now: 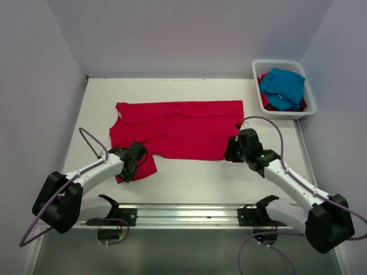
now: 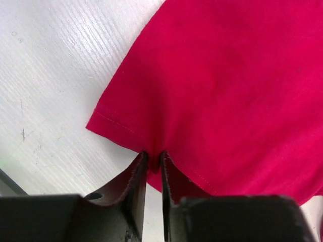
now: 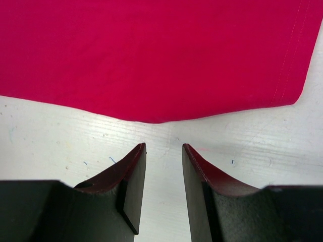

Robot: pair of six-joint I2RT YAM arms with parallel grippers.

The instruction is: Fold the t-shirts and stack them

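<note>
A red t-shirt (image 1: 189,132) lies spread flat across the white table, its sleeve end at the lower left. Over that sleeve my left gripper has its fingertips close together on a small pinched ridge of red fabric at the hem. My right gripper is at the shirt's near edge on the right side, fingers apart over bare table just short of the hem, nothing between them.
A white basket (image 1: 258,64) holding blue (image 1: 282,89) and red clothes stands at the back right. Bare table (image 1: 195,183) runs along the front, with a metal rail at the front edge.
</note>
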